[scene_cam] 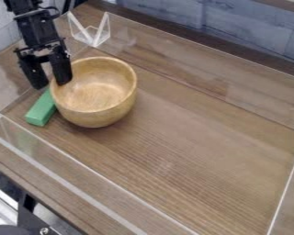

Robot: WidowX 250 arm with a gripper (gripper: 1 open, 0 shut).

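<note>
A wooden bowl (103, 99) sits at the left of the table, its interior empty. A green block (40, 110) lies flat beside it, partly under or behind its left side. My black gripper (47, 73) is at the bowl's upper left rim, open, its fingers pointing down; whether they touch the rim is unclear.
A clear plastic V-shaped piece (92, 30) stands at the back left. The middle and right of the wooden table (217, 138) are clear, with a pale edge along the far right.
</note>
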